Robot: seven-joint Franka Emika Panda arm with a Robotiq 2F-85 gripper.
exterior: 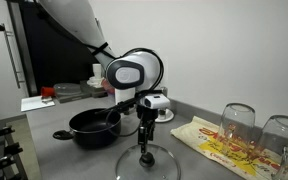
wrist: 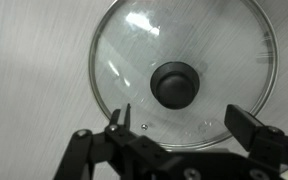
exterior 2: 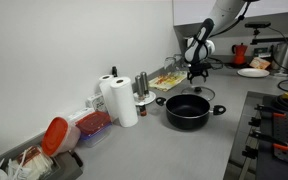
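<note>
A round glass lid (exterior: pixel 132 174) with a metal rim and black knob (exterior: pixel 147 159) lies flat on the grey counter. In the wrist view the knob (wrist: pixel 174 85) sits near the middle of the lid (wrist: pixel 124 70), ahead of the fingertips. My gripper is open, its two dark fingers wide apart with nothing between them. From exterior view 1 the gripper (exterior: pixel 144 138) hangs just above the knob, pointing down. The black pot (exterior: pixel 92 128) stands uncovered to the left of the lid.
Upturned glass jars (exterior: pixel 238 124) stand on a yellow cloth (exterior: pixel 206 140) to the right. Paper towel rolls (exterior 2: pixel 123 103) and small bottles line the wall side. Bare counter (exterior 2: pixel 149 148) lies in front of the pot.
</note>
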